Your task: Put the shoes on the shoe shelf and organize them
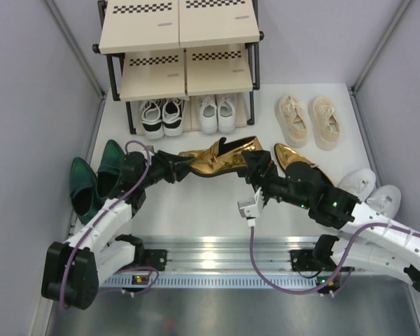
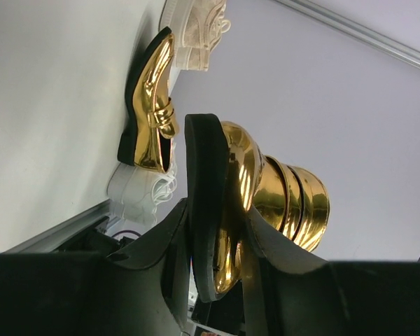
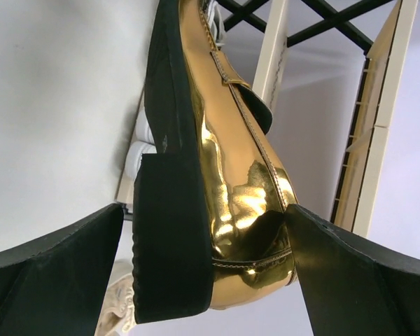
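Note:
A gold shoe [image 1: 217, 159] is held sideways by my left gripper [image 1: 183, 164] at one end; in the left wrist view its fingers [image 2: 175, 245] close on it. My open right gripper [image 1: 257, 168] is at the other end, its fingers either side of the dark heel and gold back [image 3: 245, 210] in the right wrist view. The second gold shoe [image 2: 154, 105] lies on the floor at right. The shelf [image 1: 154, 73] has black-and-white and white sneakers on its lowest level; the upper boards are bare.
Green shoes [image 1: 84, 189] lie at far left, beige shoes [image 1: 292, 119] at back right, white shoes [image 1: 386, 201] at far right, partly behind my right arm. The middle floor under the held shoe is clear.

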